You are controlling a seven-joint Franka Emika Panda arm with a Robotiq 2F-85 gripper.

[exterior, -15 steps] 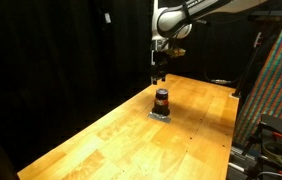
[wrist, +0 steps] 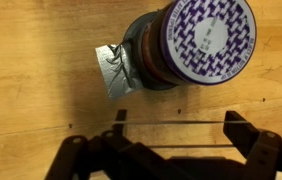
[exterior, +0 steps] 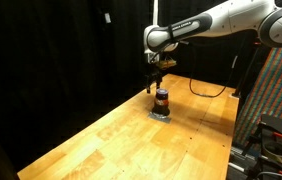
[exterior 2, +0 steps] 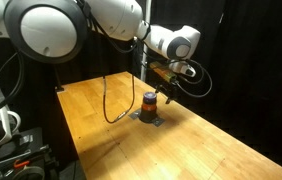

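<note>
A dark, can-like stack (exterior: 162, 102) stands upright on the wooden table, with a reddish-brown band around it. From above, in the wrist view, its round lid (wrist: 208, 38) has a purple and white pattern. A silver strip (wrist: 118, 70) lies flat against its dark base. My gripper (exterior: 155, 80) hangs just above and behind the stack in exterior view 1. Its black fingers (wrist: 237, 128) are spread wide in the wrist view, beside the can and not around it. Thin grey lines cross between them; I cannot tell what they are.
The wooden table (exterior: 91, 145) is bare on both sides of the stack. Black curtains (exterior: 51, 70) hang behind it. A loose cable (exterior 2: 107, 105) loops below the arm. Dark equipment (exterior: 276, 148) stands off the table's right edge.
My gripper has come down and shifted slightly left in exterior view 1, closer to the stack. The stack has stayed in place.
</note>
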